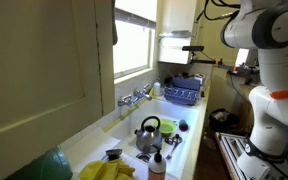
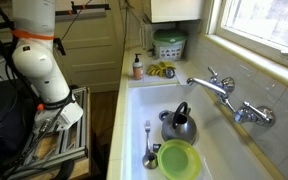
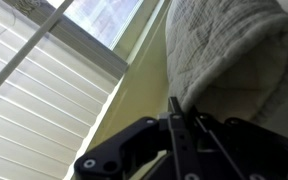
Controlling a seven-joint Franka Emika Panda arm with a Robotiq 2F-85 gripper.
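Observation:
In the wrist view a pale grey woven cloth point(image 3: 209, 50) runs up from my gripper, which is shut on its narrow lower end. The cloth spreads wide above the black fingers and hides much of what lies behind it. Neither exterior view shows the gripper clearly. A dark grey strip point(image 1: 114, 22) hangs by the cabinet door's edge at the top of exterior view 1; whether it is this cloth I cannot tell.
The white sink point(image 2: 134, 115) holds a kettle point(image 2: 179, 122), a green bowl point(image 2: 179, 159) and some utensils. A yellow cloth point(image 1: 106, 171) lies at the near counter. A large cabinet door point(image 1: 44, 70) and the window point(image 1: 132, 45) stand close by. A soap bottle point(image 2: 138, 67) stands beyond the sink.

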